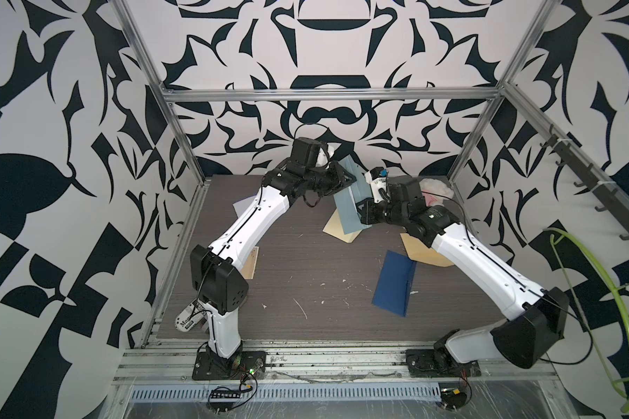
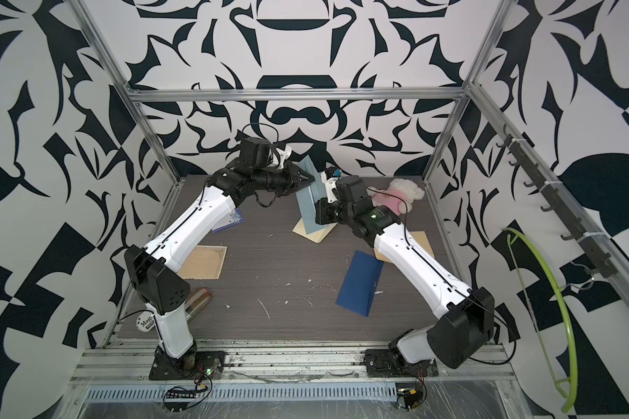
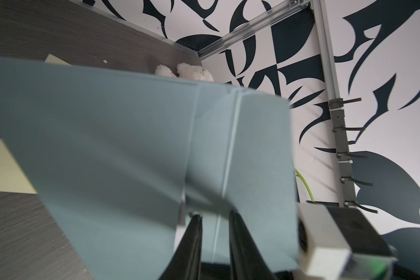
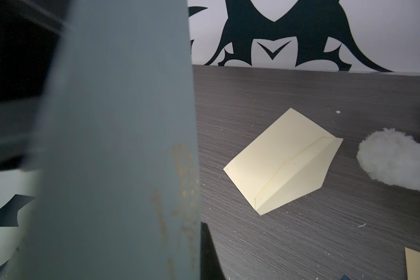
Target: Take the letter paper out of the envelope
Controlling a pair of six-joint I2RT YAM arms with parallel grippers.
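Observation:
A light blue-grey envelope (image 1: pixel 349 202) hangs upright between my grippers above the table. In the left wrist view it (image 3: pixel 107 149) fills the middle, with a narrow white strip at its fold, perhaps paper. My left gripper (image 1: pixel 345 176) is at its upper part, fingertips (image 3: pixel 195 225) close before its face; whether anything is between them is unclear. My right gripper (image 1: pixel 365 209) is shut at its lower right edge. In the right wrist view the envelope (image 4: pixel 116 130) hides most of that gripper, so what it grips is hard to see.
A cream envelope (image 4: pixel 275 149) lies below, a navy envelope (image 2: pixel 356 279) at front right, a tan one (image 1: pixel 426 251) and plush toy (image 2: pixel 403 192) at right. A tan card (image 2: pixel 202 262) lies left. The middle front of the table is clear.

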